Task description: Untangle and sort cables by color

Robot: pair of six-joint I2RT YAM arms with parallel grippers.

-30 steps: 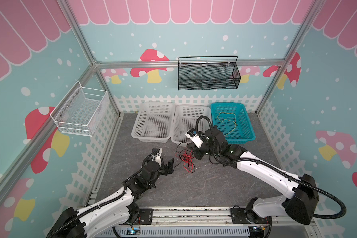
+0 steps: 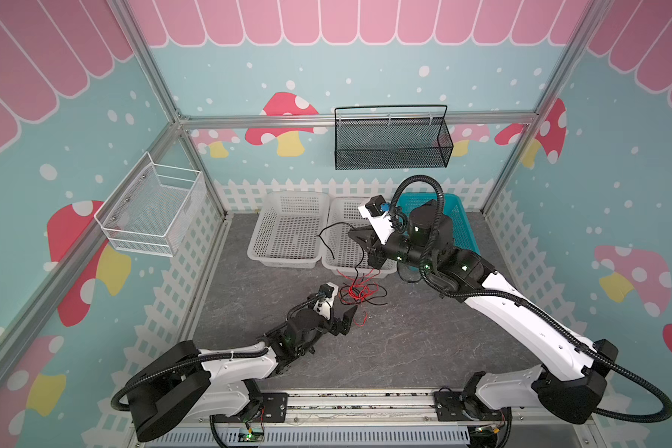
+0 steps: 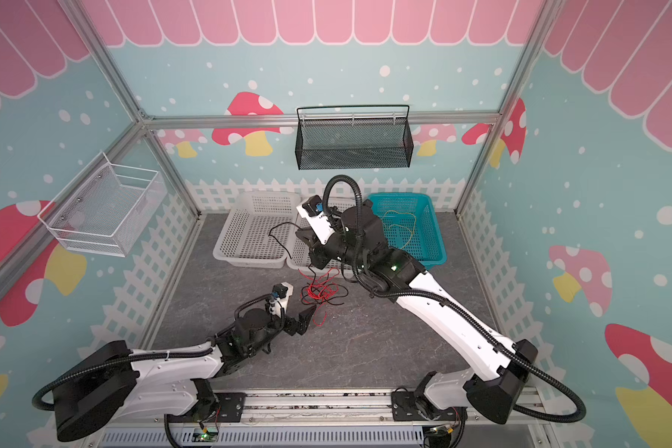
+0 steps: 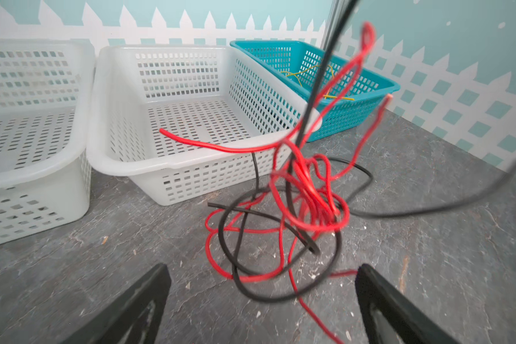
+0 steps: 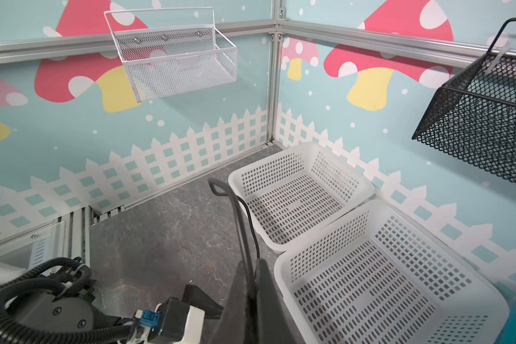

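Red cable [image 4: 312, 195] and black cable [image 4: 240, 281] are tangled together in the left wrist view, partly lifted off the grey floor. Raised high in front of the middle basket, my right gripper is shut on the black cable [image 5: 238, 220], whose free end loops out past the fingers. From there the black strand runs down into the red knot. My left gripper is open at the near left of the tangle, with nothing between its fingers; the cables hang just ahead of it.
White baskets stand at the back, the left one [image 2: 286, 261] and the middle one [image 4: 195, 163], both looking empty. A teal basket [image 4: 349, 109] at right holds a yellow cable [image 4: 298, 73]. Wire racks hang on the walls. Front floor is clear.
My right gripper has risen and moved back, drawing the black cable up and stretching the tangle. My left gripper has moved right, closer to the tangle.
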